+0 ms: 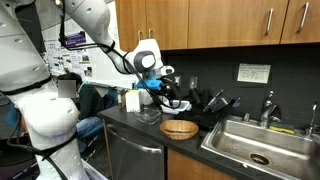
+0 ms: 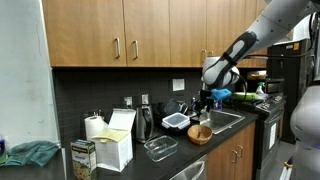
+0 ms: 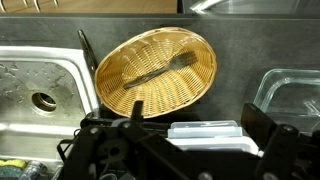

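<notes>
The wicker basket (image 3: pixel 155 98) lies on the dark counter, filling the upper middle of the wrist view. A fork-like utensil (image 3: pixel 160 71) rests inside it. In exterior view 1 the basket (image 1: pixel 180 130) sits near the counter's front edge, left of the sink; exterior view 2 shows the basket (image 2: pixel 199 133) too. My gripper is open, its dark fingers apart at the bottom of the wrist view, with nothing held. It hangs above the counter, higher than the basket and toward the back.
Beside the basket is the sink (image 3: pixel 28 60). A clear glass dish (image 3: pixel 290 93) stands on the other side. White containers (image 3: pixel 205 130) lie below the gripper, near the dish rack (image 2: pixel 178 119). Cabinets (image 1: pixel 225 25) overhang the counter.
</notes>
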